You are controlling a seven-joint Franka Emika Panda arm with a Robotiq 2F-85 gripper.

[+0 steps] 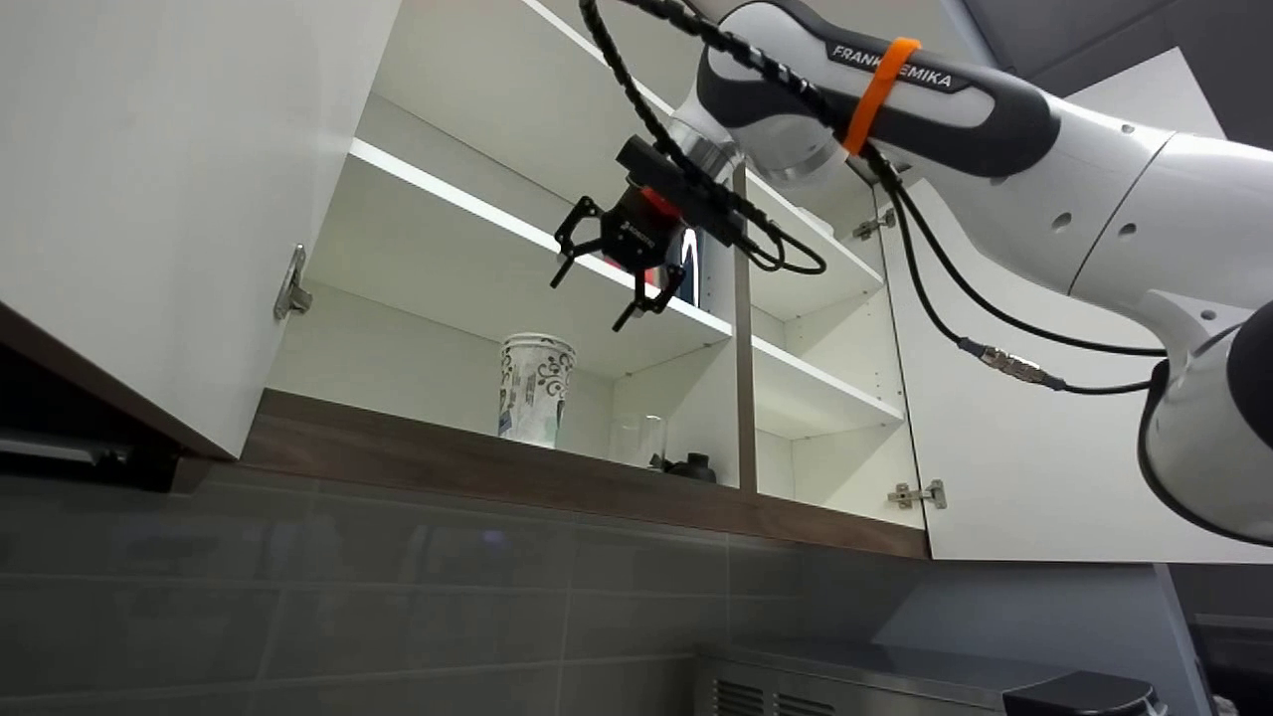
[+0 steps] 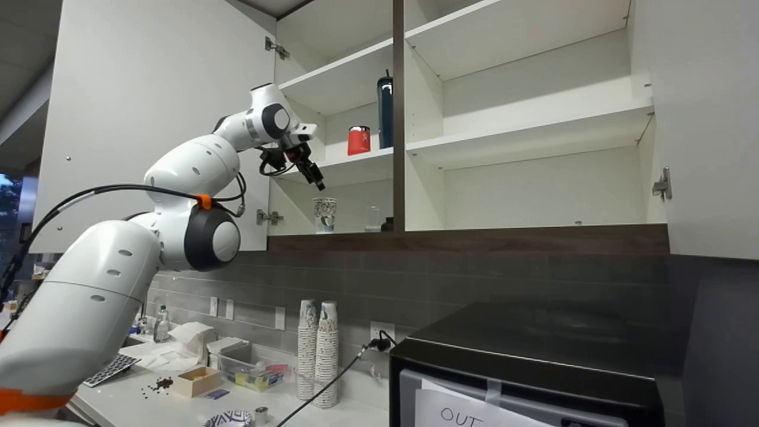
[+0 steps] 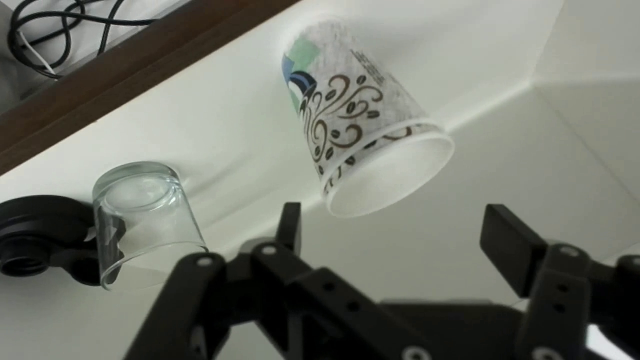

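Observation:
A patterned paper cup [image 1: 536, 390] stands upright on the bottom shelf of the open cabinet. It also shows in the second exterior view as a cup [image 2: 325, 214]. Seen from the wrist, this cup [image 3: 354, 114] has its open rim facing the camera and looks empty on the side that shows. My gripper [image 1: 592, 306] hangs above the cup and a little to its right, its fingers spread apart. The two fingertips [image 3: 291, 225] frame empty space in the wrist view, and the cup lies beyond them, untouched.
Beside the cup stand a clear glass [image 3: 147, 222] and a black object [image 3: 45, 237]. A red mug [image 2: 359, 140] and a dark tumbler [image 2: 385, 111] occupy the shelf above, whose edge [image 2: 353, 157] runs close to my arm. Right-hand shelves are empty.

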